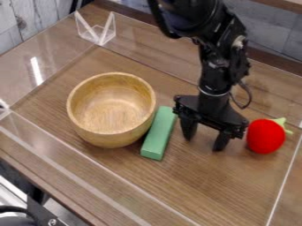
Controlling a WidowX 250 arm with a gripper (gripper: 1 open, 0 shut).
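The black gripper (210, 122) is low over the table, right of a green block (157, 134) and left of a red ball (266, 136) with a bit of green behind it. Its dark fingers are open with nothing between them. A tan bowl (109, 108) stands left of the green block.
The wooden table (141, 185) is clear at the front. A small clear plastic holder (99, 28) sits at the back left. A dark cable lies at the bottom left corner.
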